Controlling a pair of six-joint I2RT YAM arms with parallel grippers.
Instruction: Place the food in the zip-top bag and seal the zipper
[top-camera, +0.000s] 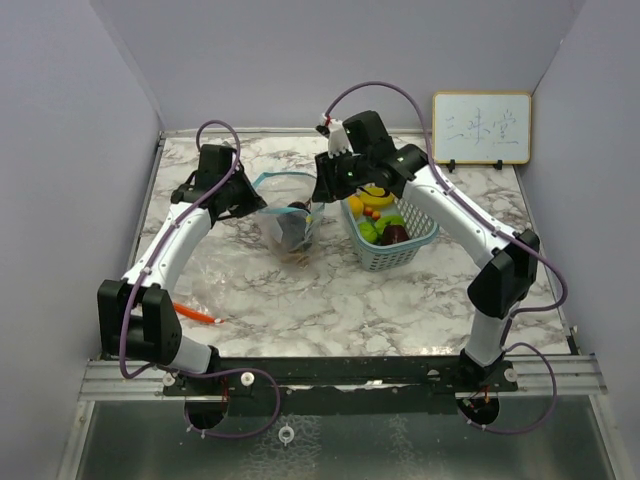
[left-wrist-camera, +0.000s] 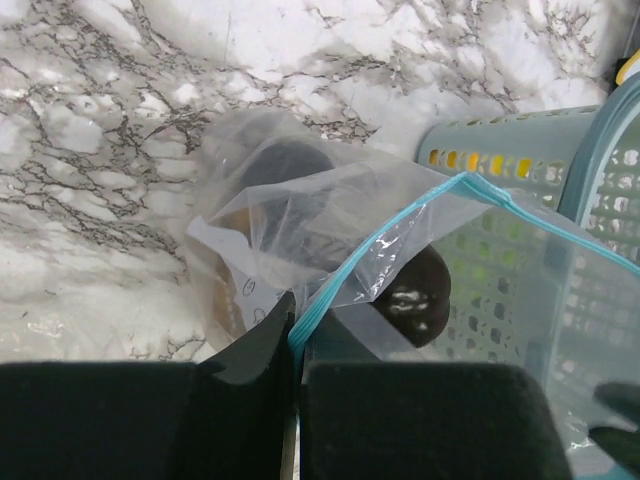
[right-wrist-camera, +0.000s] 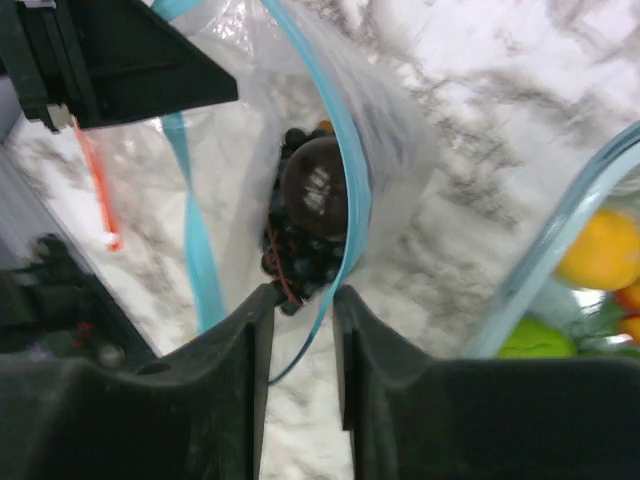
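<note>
A clear zip-top bag (top-camera: 290, 235) with a blue zipper strip (right-wrist-camera: 345, 150) hangs between my two grippers, its mouth spread. Inside it, the right wrist view shows a dark round fruit (right-wrist-camera: 318, 188) and dark grapes (right-wrist-camera: 300, 255). My left gripper is shut on one side of the bag's rim, the blue strip running out from between its fingers. At the opposite side stands my right gripper, partly open, with the bag's blue edge passing through the gap between its fingers.
Right of the bag, a blue-grey basket (top-camera: 388, 258) holds an orange, a yellow fruit, green pieces and a dark fruit. An orange carrot-like stick (top-camera: 195, 314) in clear plastic lies at front left. The front middle of the marble table is clear.
</note>
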